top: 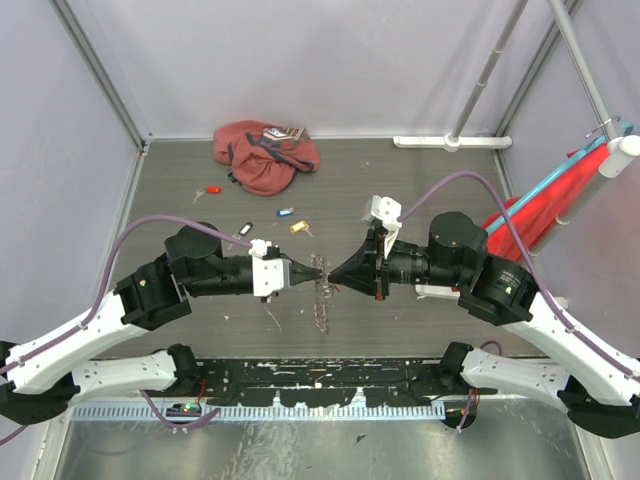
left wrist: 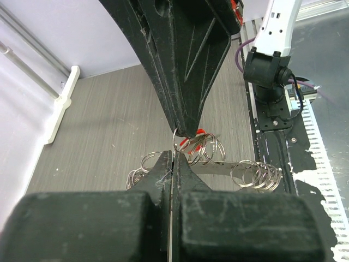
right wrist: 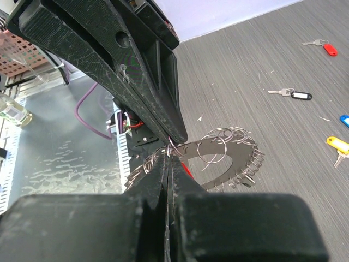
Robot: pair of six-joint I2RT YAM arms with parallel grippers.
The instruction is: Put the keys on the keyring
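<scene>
The keyring (top: 321, 316), a flat metal oval carrying several small wire rings, hangs below the meeting fingertips. My left gripper (top: 319, 274) is shut on one of its thin wire rings. Facing it almost tip to tip, my right gripper (top: 330, 280) is shut; a thin wire loop (left wrist: 174, 140) runs between the two tips and seems pinched there. Something red (left wrist: 200, 131), likely a key tag, shows behind the right fingertips among the rings; its key is hidden. On the floor lie keys with a red tag (right wrist: 330, 49), black tag (right wrist: 301, 95), blue tag (top: 285, 212) and yellow tag (right wrist: 338, 144).
A crumpled red cloth (top: 262, 160) lies at the back. White tube stands (top: 445, 142) rise at the back right, red fabric (top: 550, 210) on the right. A perforated rail (top: 240, 413) runs along the front. Floor around the keyring is mostly clear.
</scene>
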